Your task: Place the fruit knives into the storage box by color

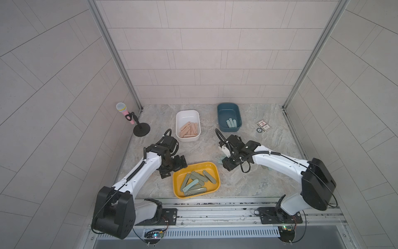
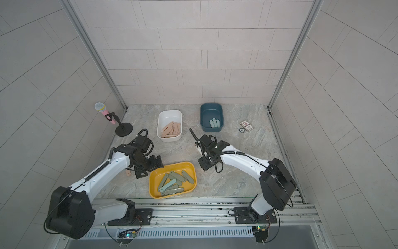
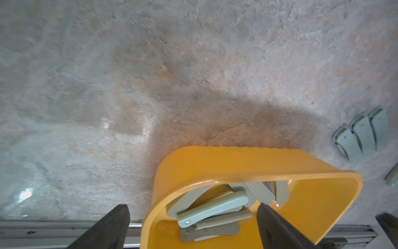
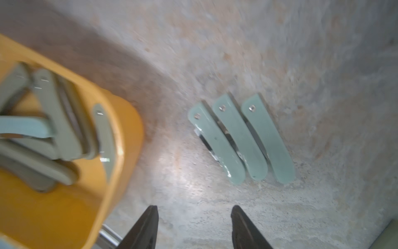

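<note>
Three pale blue-green fruit knives (image 4: 244,141) lie side by side on the table, right of the yellow box. My right gripper hovers near their lower ends, its fingers apart and empty. In the yellow box (image 4: 130,124) lie several grey-green knives (image 1: 209,177) with one light-blue knife (image 1: 190,185) on top of them. Over that box's left side, my left gripper stands open with nothing between its fingers. Several pink knives (image 1: 189,129) rest in the white box (image 1: 178,120), and light-blue ones (image 1: 231,123) in the dark blue box (image 1: 228,107).
A pink knife (image 2: 128,172) lies partly hidden beside the left arm. A green piece (image 4: 386,237) shows at the right wrist view's corner. A stand holding a pink object (image 1: 141,129) is at back left; a small card (image 1: 263,125) lies at back right.
</note>
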